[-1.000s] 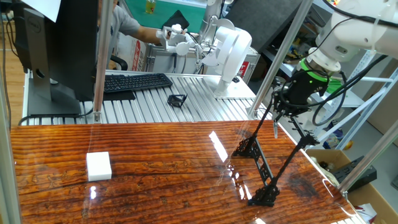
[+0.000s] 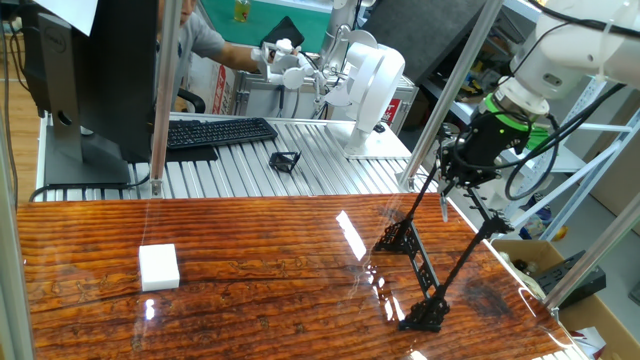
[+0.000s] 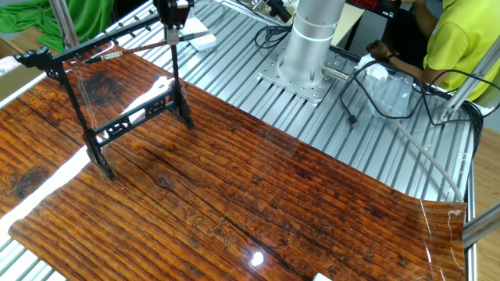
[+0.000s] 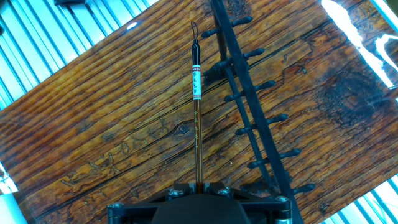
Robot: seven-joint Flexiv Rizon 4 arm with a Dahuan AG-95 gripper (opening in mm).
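A brown-shafted brush (image 4: 198, 127) with a black end, a hanging loop and a white label runs straight out from my gripper in the wrist view. The gripper is shut on its shaft; the part behind the fingers is hidden. A black brush rack (image 4: 252, 102) with pegs along its top bar lies just right of the brush in that view. Exterior view 2 has the brush (image 3: 113, 55) roughly level, beside the top bar of the rack (image 3: 78, 109). The gripper (image 3: 173, 36) is near one end of that bar. Whether brush and rack touch, I cannot tell.
A white block (image 2: 159, 267) sits on the left of the glossy wooden board (image 2: 260, 240), with bare wood between it and the rack. Metal posts (image 2: 165, 95) rise at the board's edges. Beyond lie a keyboard (image 2: 220, 132) and a monitor (image 2: 100, 80).
The arm and brush have shifted only very slightly beside the rack. The rack and white block stay where they were.
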